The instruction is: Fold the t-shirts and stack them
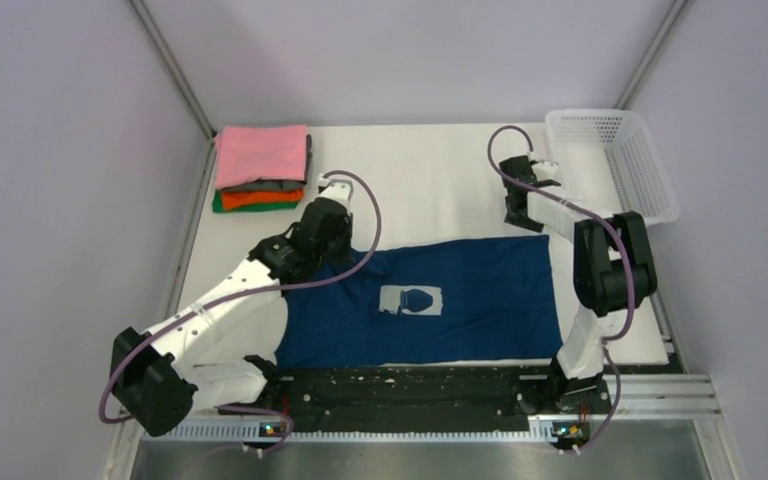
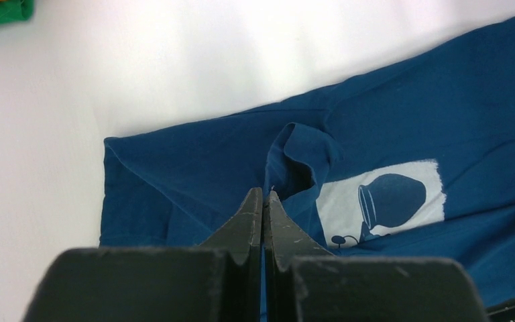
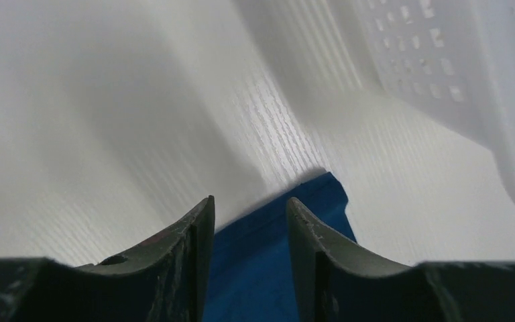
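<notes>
A navy t-shirt point(image 1: 475, 300) with a pale printed patch point(image 2: 338, 208) lies spread along the front of the table, its left part folded and bunched. My left gripper is shut over that left part, at a small raised fold; whether fabric is between its tips cannot be told. My right gripper is part open above the shirt's back right corner point(image 3: 325, 191), nothing seen between its fingers. A stack of folded shirts, pink point(image 1: 260, 155) on top of grey, orange and green, sits at the back left.
A white basket point(image 1: 660, 190) stands at the back right, close beside my right gripper. The white table point(image 1: 430, 180) is bare between stack and basket.
</notes>
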